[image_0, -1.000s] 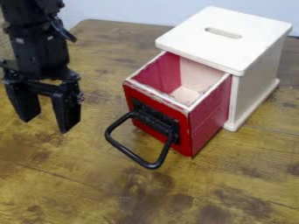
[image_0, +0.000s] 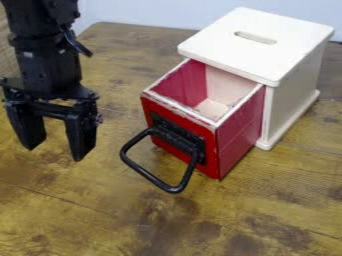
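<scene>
My black gripper (image_0: 51, 128) hangs open at the left, nothing between its fingers, left of the drawer and apart from it. A white wooden box (image_0: 287, 85) with a slot in its lid stands at the right. Its red drawer (image_0: 235, 137) is pulled out toward the front left and looks empty inside. A black loop handle (image_0: 173, 187) sticks out from the drawer's front.
The wooden table (image_0: 107, 215) is clear in front and at the left. A pale wall runs along the back.
The arm and gripper have shifted slightly, the fingers moving a little downward. The box, drawer and handle look unchanged.
</scene>
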